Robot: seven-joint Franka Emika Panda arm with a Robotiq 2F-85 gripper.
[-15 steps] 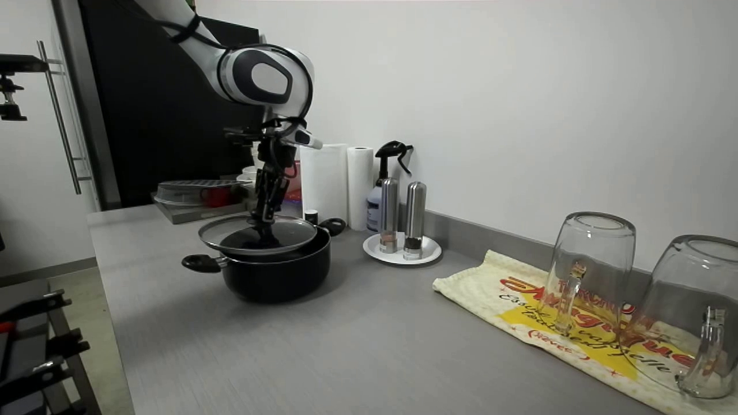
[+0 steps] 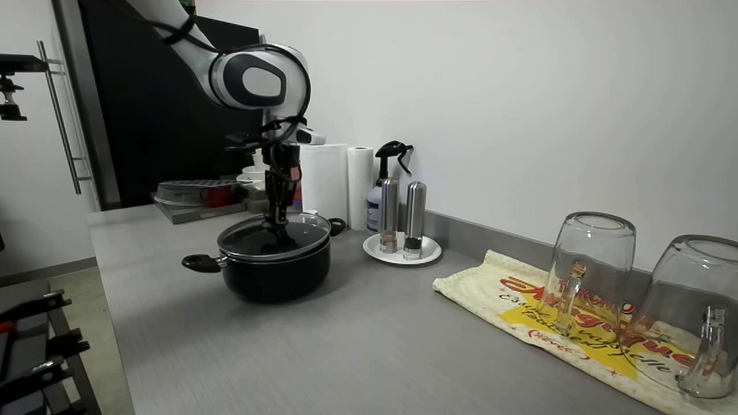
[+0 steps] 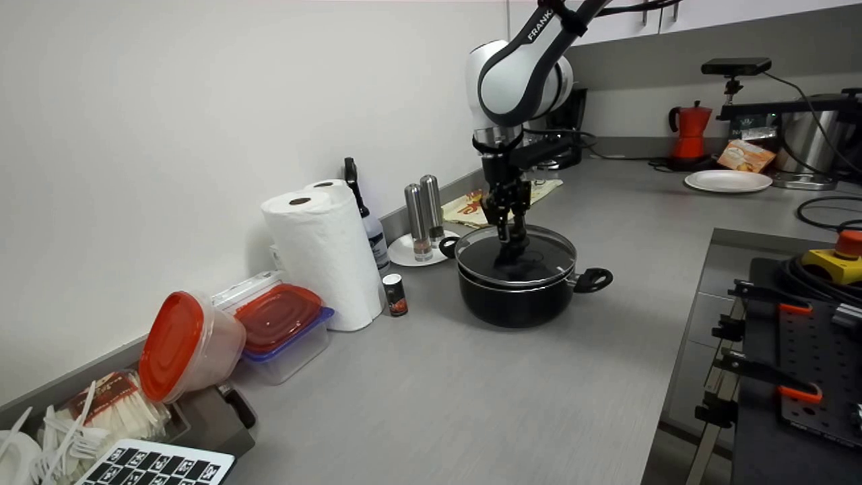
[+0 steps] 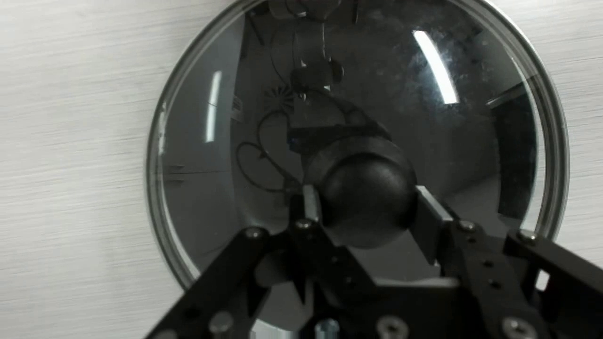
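A black pot point(image 2: 277, 280) with two side handles stands on the counter. Over its opening lies a round glass lid point(image 3: 553, 252) with a metal rim, roughly lined up with the pot in both exterior views. Whether the rim is fully seated all round I cannot tell. From above, my gripper is shut on the lid's black knob point(image 4: 370, 197), one finger on each side of it. In the wrist view the lid fills most of the picture and hides the pot beneath.
Behind the pot are paper towel rolls point(image 3: 323, 250), a spray bottle point(image 2: 374, 204) and a white plate point(image 2: 371, 248) bearing two grinders. A small spice jar point(image 3: 395, 295) stands near the rolls. Two glass mugs point(image 2: 588, 276) rest upside down on a cloth. The counter in front is clear.
The lid has shifted right in exterior view 1, from overhanging the pot's left side to covering its opening. My gripper has moved with it, still on the knob, and is more upright.
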